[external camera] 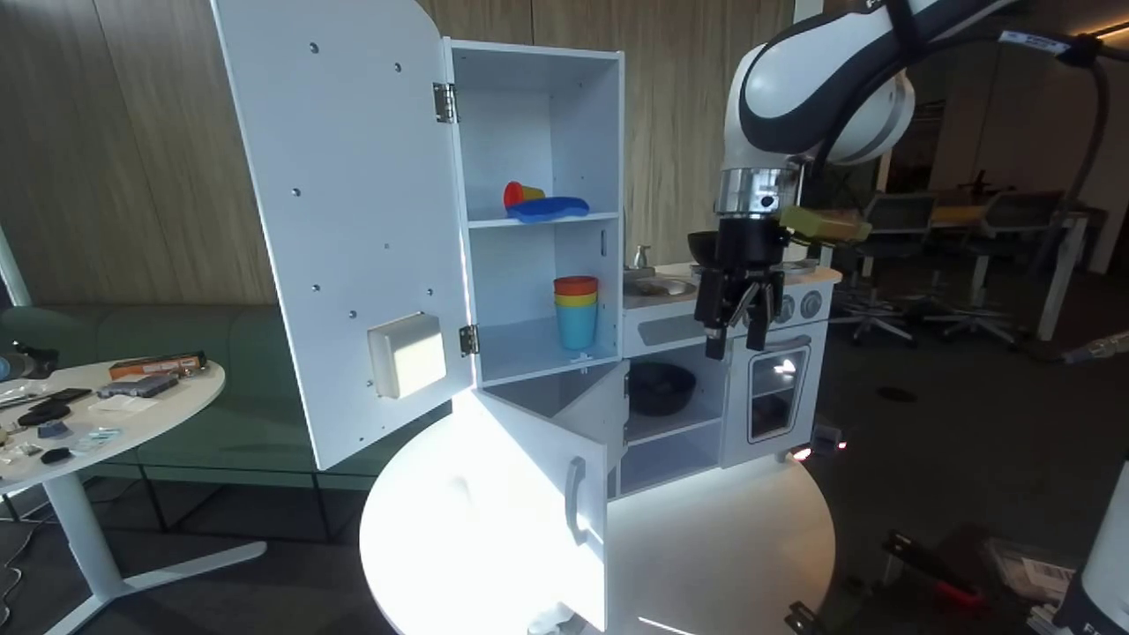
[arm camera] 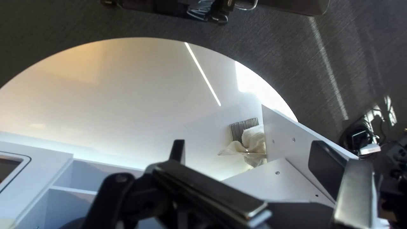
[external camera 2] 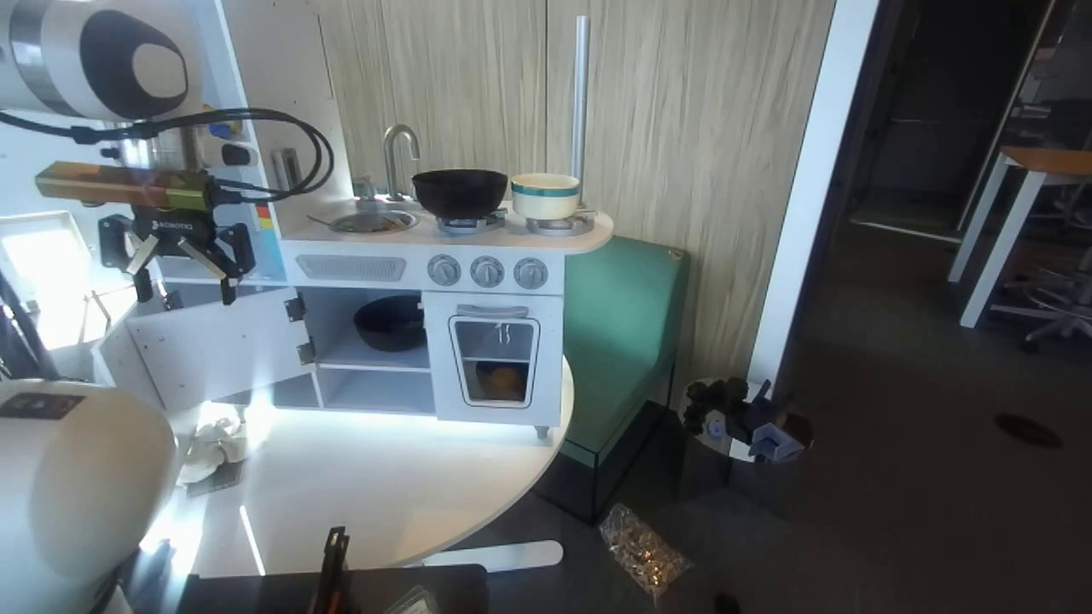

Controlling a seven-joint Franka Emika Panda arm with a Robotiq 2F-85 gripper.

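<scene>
My gripper (external camera: 736, 345) points down in the air in front of the toy kitchen, open and with nothing between its fingers. In exterior view 2 the gripper (external camera 2: 186, 297) hangs before the tall cabinet side, left of the sink. In the wrist view its dark fingers (arm camera: 213, 190) spread wide over the lower cabinet door (arm camera: 290, 145) and the white round table (arm camera: 126, 95). Stacked cups (external camera: 577, 313), orange, yellow and blue, stand on the cabinet's lower shelf. Above them lie a blue dish (external camera: 547, 210) and a red and yellow cup (external camera: 520, 195).
The tall cabinet door (external camera: 355, 212) and the lower door (external camera: 571, 476) stand open. A black bowl (external camera 2: 461, 193) and a cream pot (external camera 2: 545, 196) sit on the burners. Another black bowl (external camera 2: 391, 323) is inside the lower compartment. A pale cloth (arm camera: 250, 145) lies by the door.
</scene>
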